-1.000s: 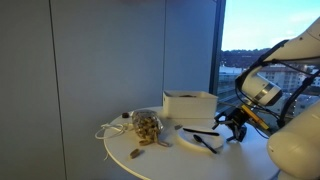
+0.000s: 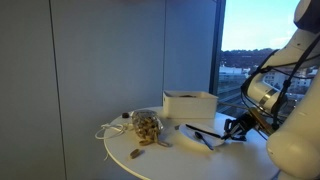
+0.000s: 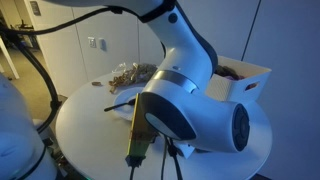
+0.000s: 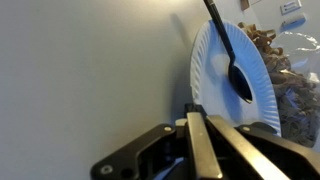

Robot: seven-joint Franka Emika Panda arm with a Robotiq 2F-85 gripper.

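A white paper plate (image 4: 208, 80) with a ridged rim lies at the upper right of the wrist view. Resting on it is a black spoon (image 4: 238, 78). My gripper is shut, its fingertips right at the plate's near rim; whether the thin rim is pinched between them cannot be made out. In exterior view 1 the gripper (image 2: 229, 134) is low over the table's right side, next to the plate (image 2: 183, 137). The arm covers much of the plate in exterior view 2.
A clear container of brown pieces (image 2: 146, 125) stands left of the plate. Behind is a white box (image 2: 190, 105). A few small brown items (image 2: 136, 154) lie near the table's front left. The rest of the table's front (image 2: 185, 168) is clear.
In exterior view 1 my gripper has moved slightly left and down toward the plate. The plate and the spoon on it appear shifted or tilted compared with about a second ago.
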